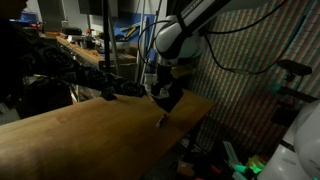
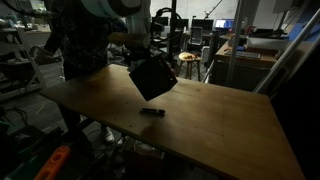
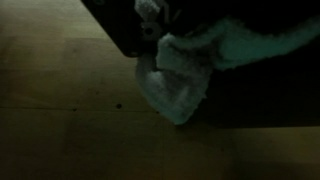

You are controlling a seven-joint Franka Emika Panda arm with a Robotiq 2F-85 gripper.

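Note:
A dark, square-edged object hangs tilted above the table at the arm's end; whether it is a box or a panel, I cannot tell. In the wrist view a pale, fuzzy cloth bunches beneath my gripper and runs off to the right along dark material. The gripper seems shut on this cloth, though its fingertips are mostly covered. From the side, the gripper is hard to make out against the dark object. A small dark item lies on the tabletop just below.
The wooden table is broadly bare around the small item. A dark pole rises behind its far edge. Orange material lies below the table at the near left.

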